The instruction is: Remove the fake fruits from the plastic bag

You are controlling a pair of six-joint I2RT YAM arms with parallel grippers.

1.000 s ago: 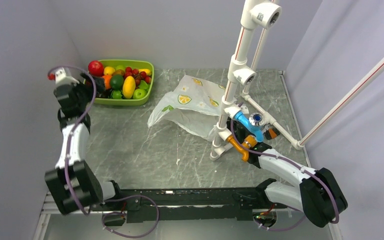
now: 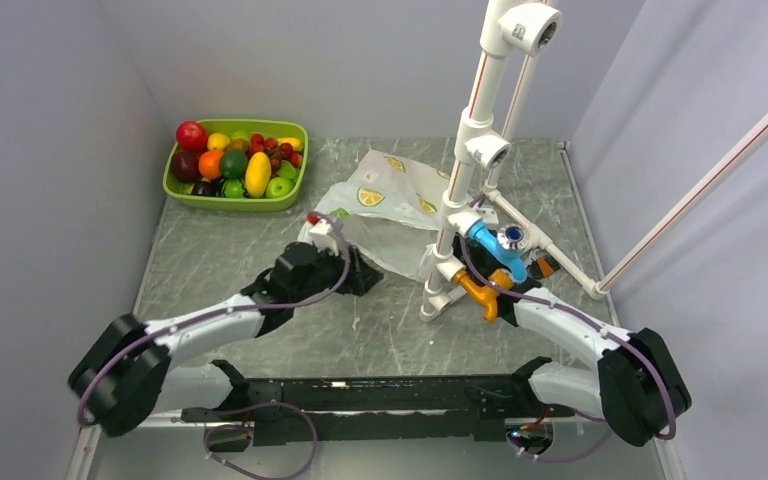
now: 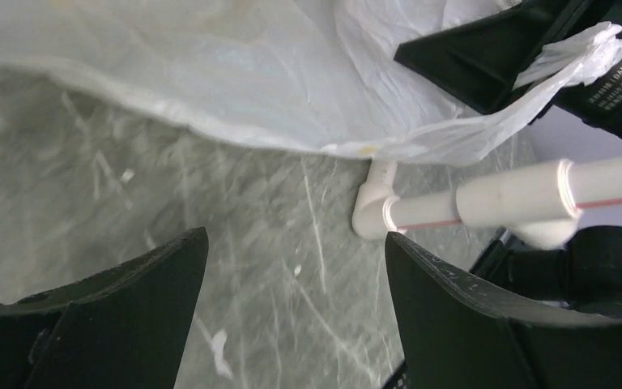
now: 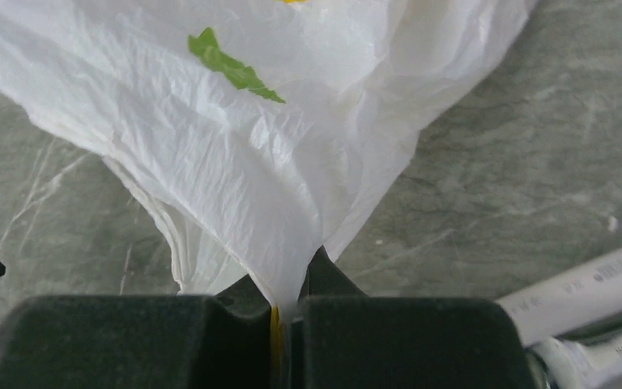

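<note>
The white plastic bag (image 2: pixel 395 200), printed with lemon slices and leaves, lies flattened across the table's middle. Its edge is pinched in my right gripper, which is shut on the thin plastic; in the top view the white post partly hides that gripper. My left gripper is part open just in front of the bag's hanging edge (image 3: pixel 291 130), with only bare table showing between its fingers. Fake fruits fill the green basket (image 2: pixel 240 204) at the back left, among them a mango (image 2: pixel 258 175) and an orange (image 2: pixel 210 164). Whether any fruit is inside the bag cannot be seen.
A white pipe stand (image 2: pixel 447 230) rises close to the bag's right side, with a long slanting bar (image 2: pixel 710 180) at the right. Bare tabletop (image 2: pixel 390 335) lies in front of the bag.
My left gripper has swung from the green basket rightward and toward the front, to the bag's near left edge. The right arm and the bag have hardly moved.
</note>
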